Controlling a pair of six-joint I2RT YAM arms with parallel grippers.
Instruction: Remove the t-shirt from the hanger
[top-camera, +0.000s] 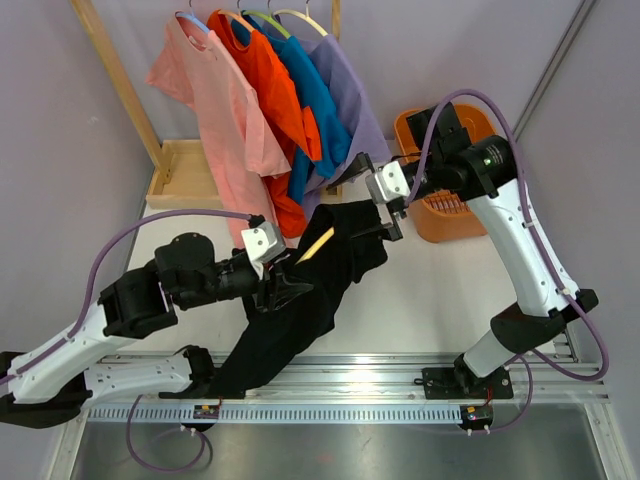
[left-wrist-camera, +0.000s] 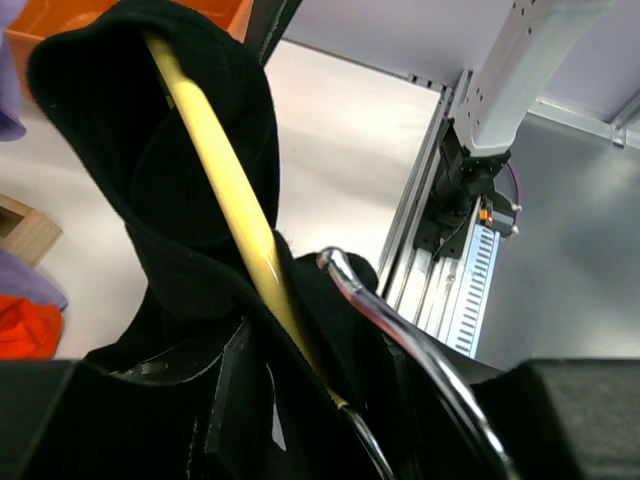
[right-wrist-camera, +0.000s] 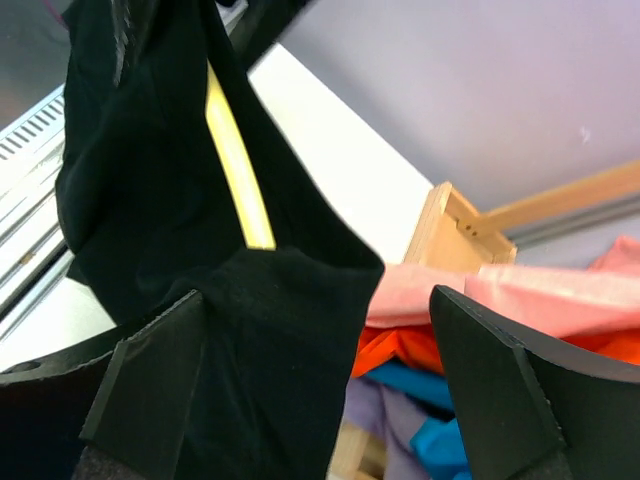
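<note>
A black t-shirt hangs draped over a yellow hanger, whose metal hook shows in the left wrist view. My left gripper is shut on the hanger and shirt near the hook end. My right gripper stands open at the shirt's upper right end; in the right wrist view the black cloth lies between its spread fingers, and I cannot tell whether they touch it.
Coloured shirts hang on a wooden rack at the back. An orange basket stands at the back right, behind my right arm. The white board is clear at right.
</note>
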